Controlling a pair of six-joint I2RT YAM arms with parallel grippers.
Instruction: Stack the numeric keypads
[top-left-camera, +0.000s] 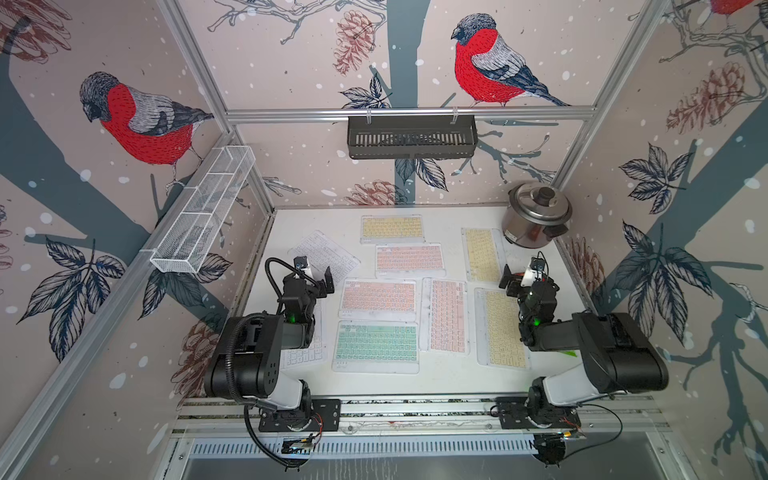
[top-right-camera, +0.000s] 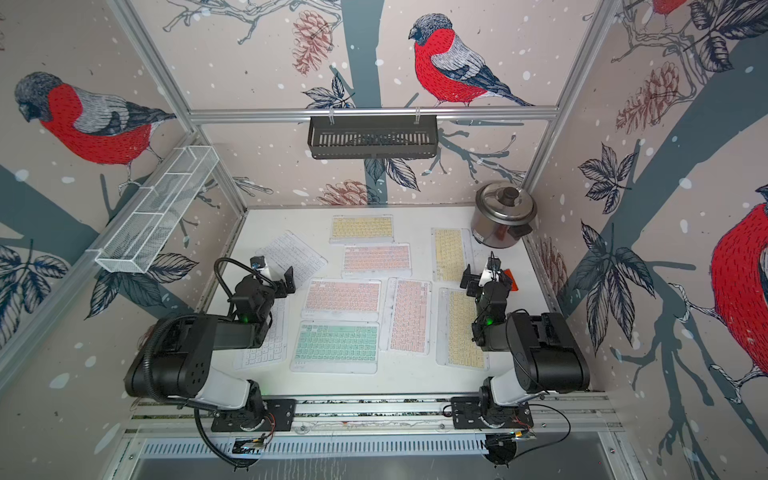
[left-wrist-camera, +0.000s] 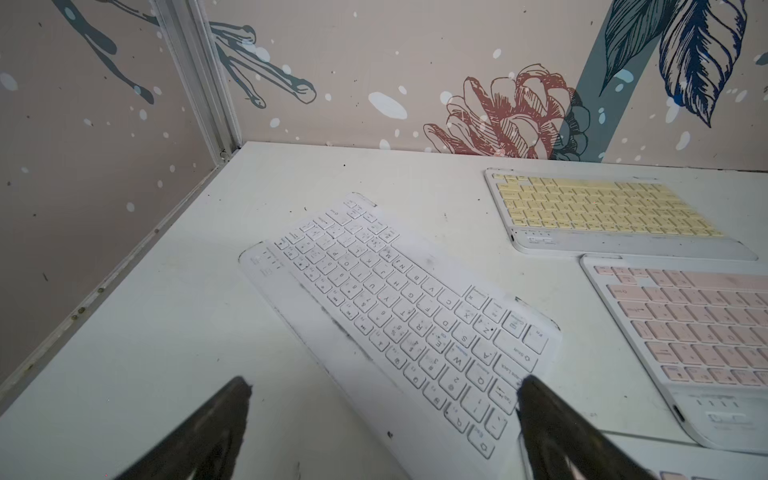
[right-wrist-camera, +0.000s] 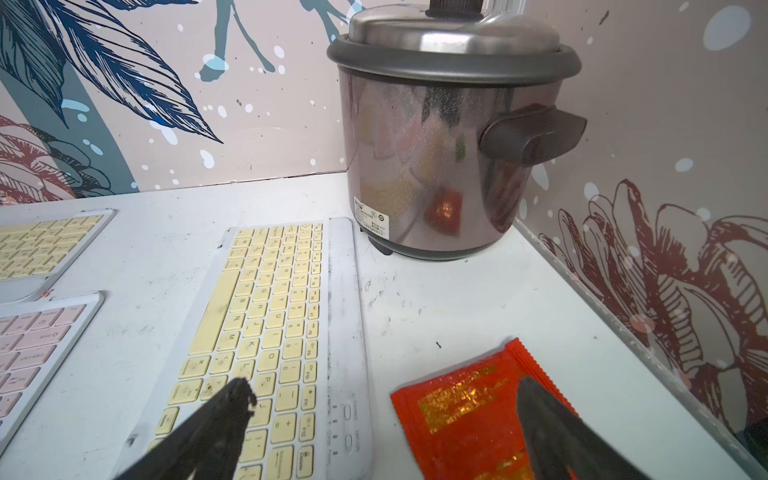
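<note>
Several keypads lie flat and apart across the white table. Near the middle are a pink keypad (top-left-camera: 378, 299), a green keypad (top-left-camera: 377, 344) in front of it, and an upright-turned pink one (top-right-camera: 409, 315) to the right. Farther back lie another pink keypad (top-left-camera: 409, 258) and a yellow keypad (top-left-camera: 392, 229). Two more yellow ones (right-wrist-camera: 280, 304) (top-left-camera: 503, 328) are on the right. A white keypad (left-wrist-camera: 400, 320) lies askew at the left; a second white one (top-right-camera: 272, 340) is partly under the left arm. My left gripper and right gripper hover open and empty.
A metal cooker (top-left-camera: 537, 214) stands at the back right. Beside the right yellow keypad lies a red packet (right-wrist-camera: 472, 412). A dark basket (top-left-camera: 412, 137) hangs on the back rail, a white wire rack (top-left-camera: 204, 209) on the left. Bare table shows at the back left.
</note>
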